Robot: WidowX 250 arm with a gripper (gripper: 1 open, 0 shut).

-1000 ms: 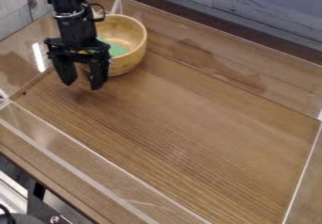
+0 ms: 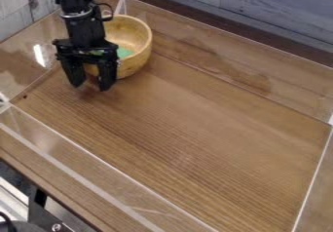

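Note:
My black gripper (image 2: 89, 70) is at the upper left of the camera view, low over the wooden table, in front of a large yellow-tan bowl (image 2: 132, 33). It stands open, and I see nothing clearly between its dark fingers. A green item (image 2: 124, 53) shows inside the bowl, partly hidden by the arm.
The wide wooden table (image 2: 196, 138) is bare in the middle and to the right. A raised ledge runs along the back, and pale edges border the left and right sides. Dark cables lie past the lower left corner.
The gripper has shifted slightly within the same area at the bowl's front. The bowl and table look about the same.

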